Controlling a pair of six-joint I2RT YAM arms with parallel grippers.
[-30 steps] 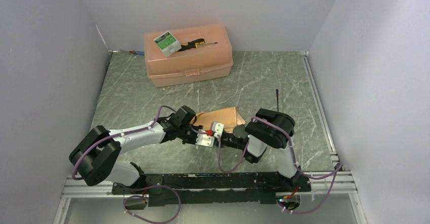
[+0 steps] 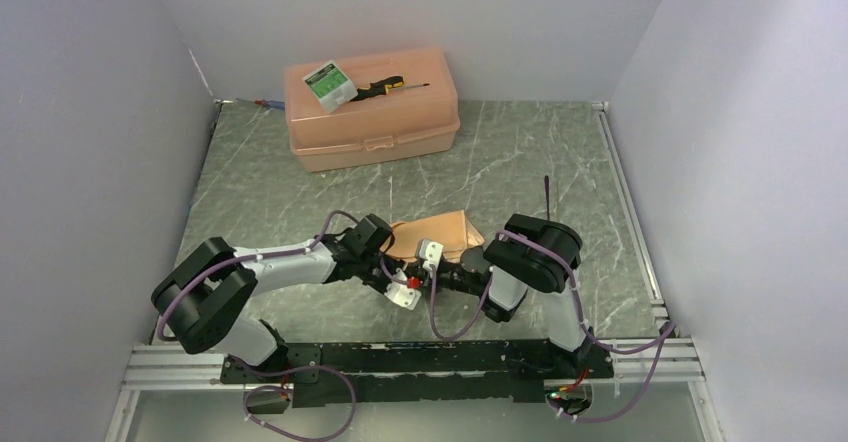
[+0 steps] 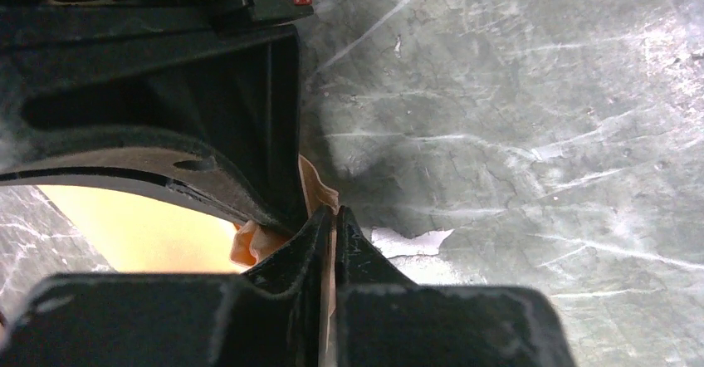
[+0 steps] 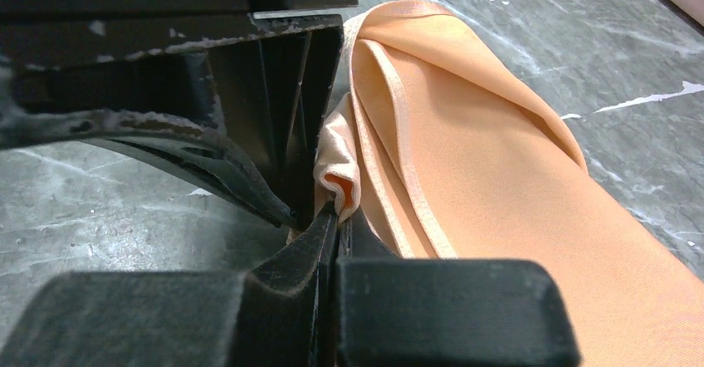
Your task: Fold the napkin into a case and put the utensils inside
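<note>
The peach napkin (image 2: 430, 229) lies partly folded at the table's front middle, mostly in view behind both grippers, which meet at its near left edge. In the left wrist view my left gripper has a thin strip of the napkin (image 3: 145, 222) between its close-set fingers; how tightly is unclear. In the right wrist view my right gripper is shut on a bunched edge of the napkin (image 4: 515, 209), whose folded layers spread to the right. The other gripper's black housing covers much of each wrist view. I cannot make out any utensils under the arms.
A pink lidded box (image 2: 370, 137) stands at the back, with a screwdriver (image 2: 378, 90) and a white-green packet (image 2: 330, 85) on top. Grey walls bound three sides. The table is clear at the back right, but a thin blue object lies at the back left.
My left gripper has moved slightly toward the front of the table, its arm shifting right with it. The right arm has stayed still.
</note>
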